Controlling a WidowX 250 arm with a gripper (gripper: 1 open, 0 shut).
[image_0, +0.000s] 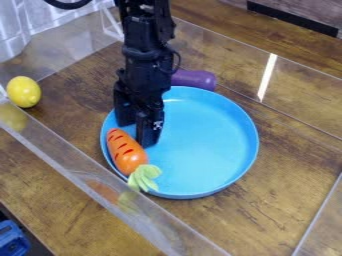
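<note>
A black arm reaches down from the top to the gripper (139, 114), whose dark fingers are over the left part of a blue round plate (201, 145). Just below the gripper, an orange toy carrot (127, 152) with pale green leaves lies on the plate. The fingers are dark and overlap, so their opening is unclear.
A purple object (193, 79), likely an eggplant, lies behind the plate. A yellow lemon-like toy (23, 91) sits at the left. Clear plastic walls edge the wooden surface (274, 130). A blue item (8, 240) is at the bottom left.
</note>
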